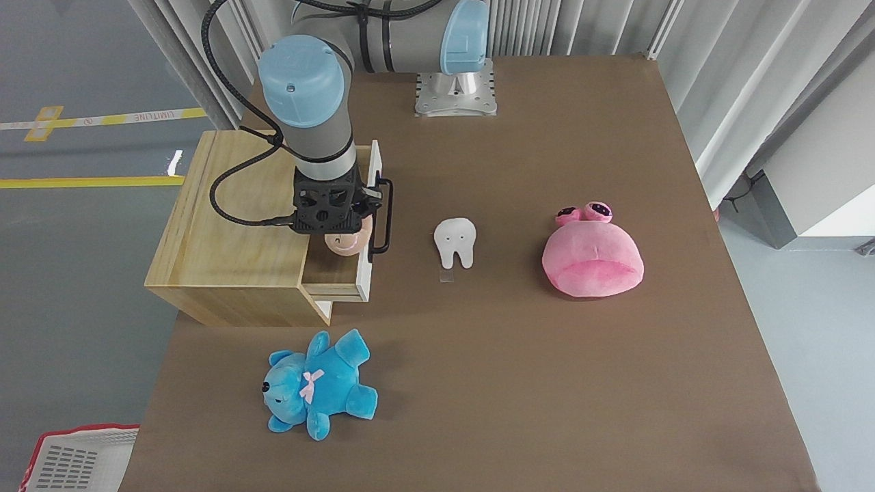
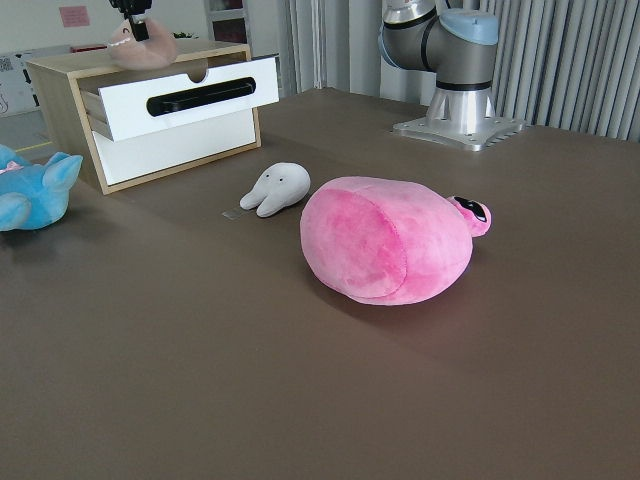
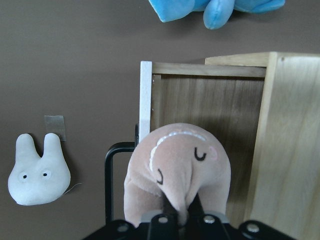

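Observation:
My black gripper is shut on a pale pink plush toy [image 3: 170,165] with stitched eyes, holding it over the open top drawer [image 3: 210,105] of the wooden cabinet [image 1: 221,205]. In the front view the toy [image 1: 348,242] is mostly hidden under the gripper [image 1: 336,225]. In the left view the toy [image 2: 150,55] hangs at the height of the cabinet's top, above the white drawer front [image 2: 180,100].
A white tooth-shaped plush [image 1: 453,234] lies right of the cabinet, a pink plush [image 1: 593,258] further right. A blue bear [image 1: 328,385] lies in front of the cabinet. The table's right and front areas are otherwise clear.

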